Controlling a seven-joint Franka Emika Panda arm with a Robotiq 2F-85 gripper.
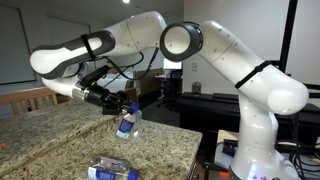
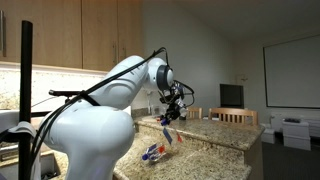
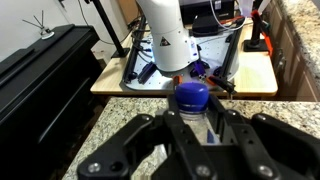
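A clear water bottle (image 1: 126, 125) with a blue label hangs above the counter, fairly upright with a slight tilt. My gripper (image 1: 130, 108) is shut on its upper end. Seen from the wrist, the blue cap (image 3: 192, 96) sits between the dark fingers, and the body below it is mostly hidden. From the other side, the held bottle (image 2: 168, 134) shows beneath the gripper (image 2: 168, 121). A second bottle (image 1: 112, 168), also blue-labelled, lies on its side on the counter near the front.
The speckled counter (image 1: 165, 150) is mostly bare to the right of the bottles. Behind the held bottle stands a small whitish container (image 1: 138, 115). Chairs (image 2: 235, 116) line the counter's far side. The robot's white base (image 3: 176, 45) shows in the wrist view.
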